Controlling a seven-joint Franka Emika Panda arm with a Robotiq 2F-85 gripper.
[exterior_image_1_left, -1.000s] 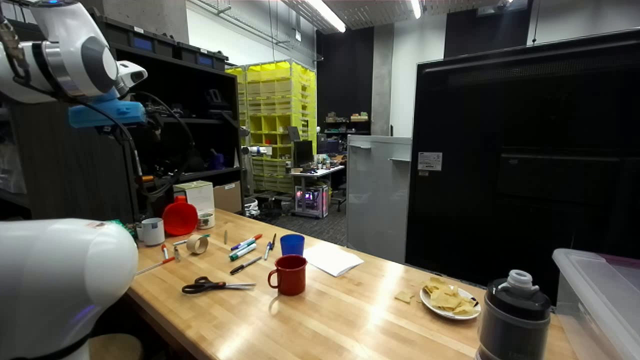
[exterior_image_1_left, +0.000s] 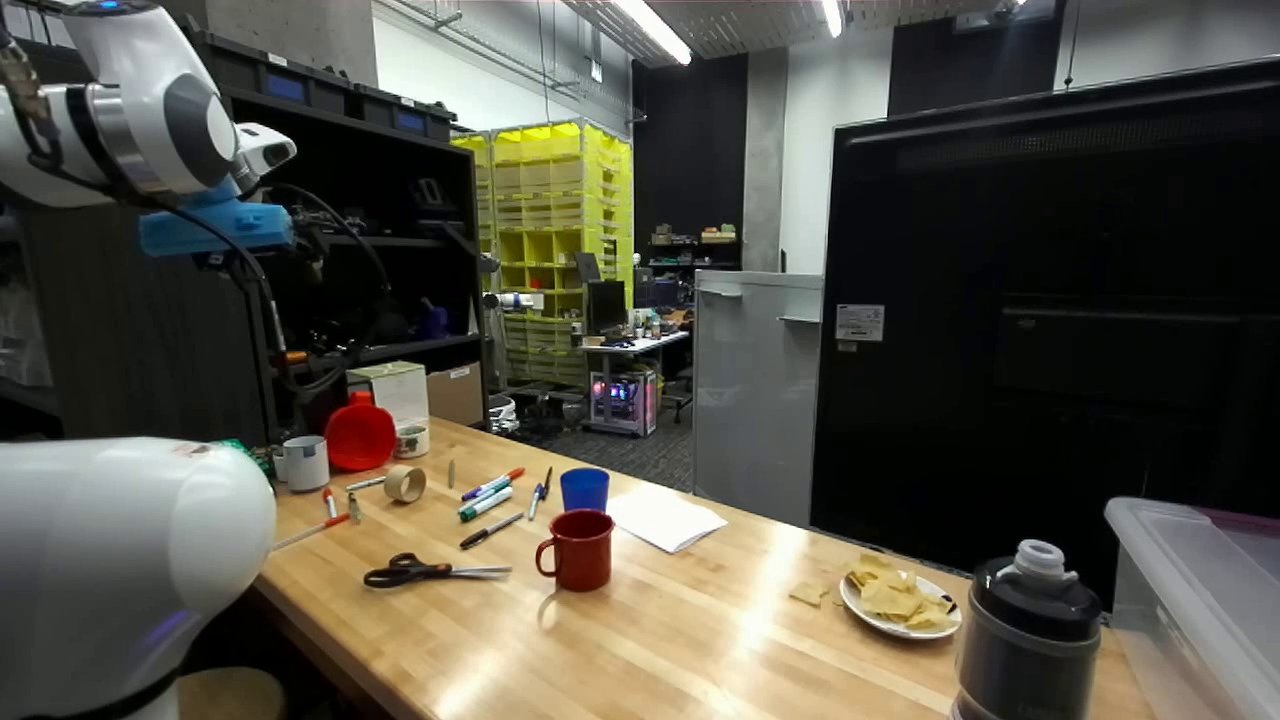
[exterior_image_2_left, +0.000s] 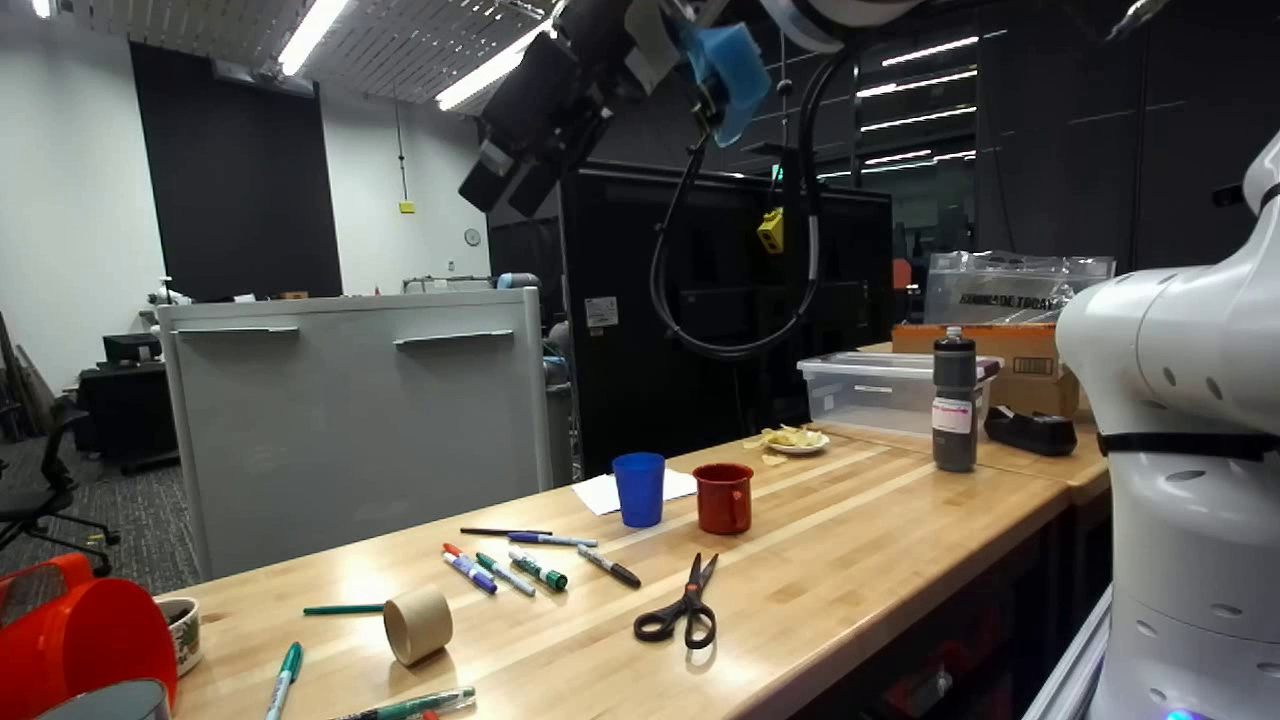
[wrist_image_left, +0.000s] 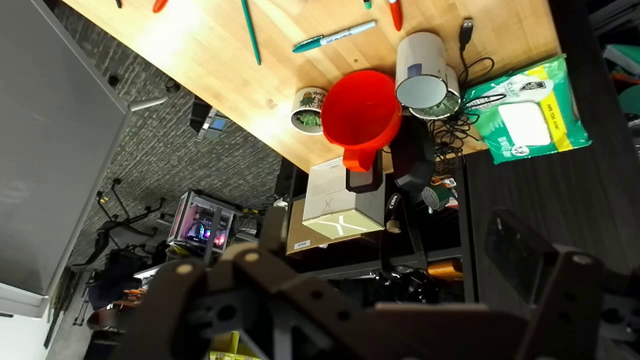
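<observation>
High above the table, well clear of every object, hangs my gripper (exterior_image_2_left: 509, 190). In the wrist view its dark fingers stand wide apart, open with nothing between them. On the wooden table a tan tape roll (exterior_image_1_left: 405, 484) stands on its edge among pens, and the second exterior view shows the same roll (exterior_image_2_left: 417, 625) near the front. Black scissors (exterior_image_2_left: 685, 608) lie open-bladed nearby. A dark red mug (exterior_image_1_left: 582, 551) stands upright just in front of a blue cup (exterior_image_1_left: 584, 488). Several markers (exterior_image_1_left: 486, 502) lie scattered around.
At the far end sit a red pitcher (wrist_image_left: 361, 110), a white mug (wrist_image_left: 421, 65), a small plant pot (wrist_image_left: 308, 111), a white box (wrist_image_left: 343, 200) and a green wipes pack (wrist_image_left: 528, 114). A plate of chips (exterior_image_1_left: 894, 600) and a bottle (exterior_image_1_left: 1029, 636) occupy the other end. The scissors, pens, red mug, blue cup and some white paper lie between.
The tape roll has shifted slightly to the right in exterior view 1, away from my arm's base. The arm itself has barely moved.
</observation>
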